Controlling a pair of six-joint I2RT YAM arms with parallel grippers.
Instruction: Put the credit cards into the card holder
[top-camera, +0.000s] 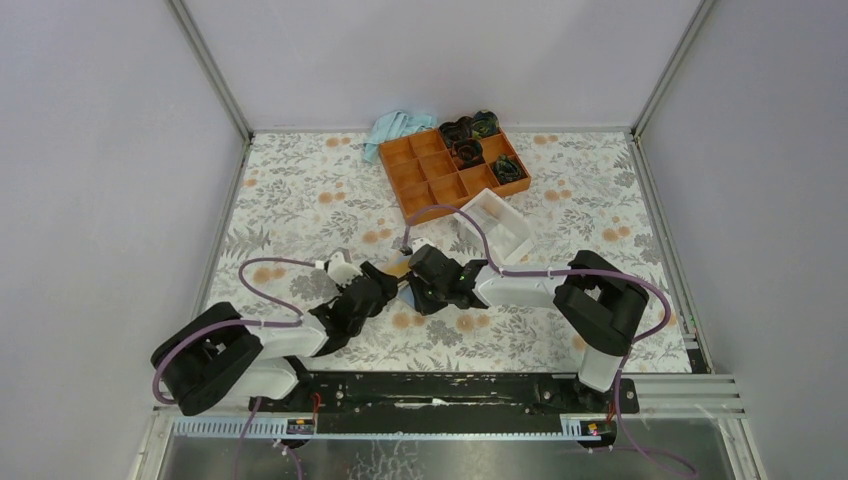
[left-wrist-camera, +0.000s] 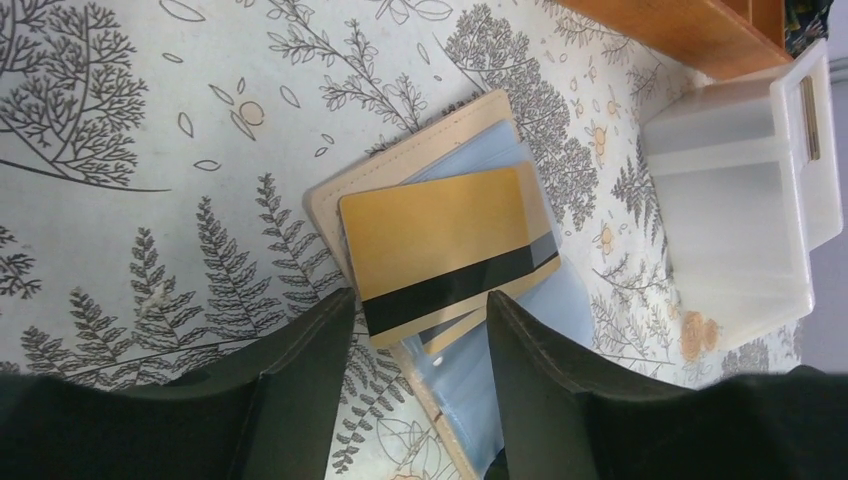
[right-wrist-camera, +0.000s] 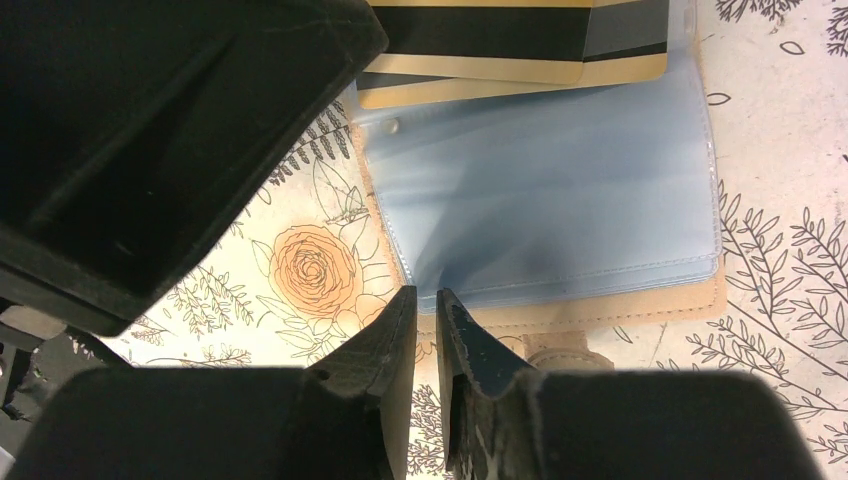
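Note:
An open card holder with a tan border and pale blue pockets (left-wrist-camera: 565, 300) lies flat on the table. A gold card with a black stripe (left-wrist-camera: 440, 225) rests over its far half, tilted across it, and a second gold card (right-wrist-camera: 628, 45) shows partly beneath. Whether either sits inside a pocket I cannot tell. My left gripper stands open near the striped edge of the top card, nothing held between its fingers. At the holder's near edge is my right gripper, open by a narrow gap, with the tan border visible between its fingertips.
My left gripper's dark body fills the upper left of the right wrist view, close beside the right gripper. Behind the holder stand a white bin (top-camera: 497, 225) and an orange compartment tray (top-camera: 410, 175) holding dark coiled items. A blue cloth (top-camera: 398, 128) lies behind.

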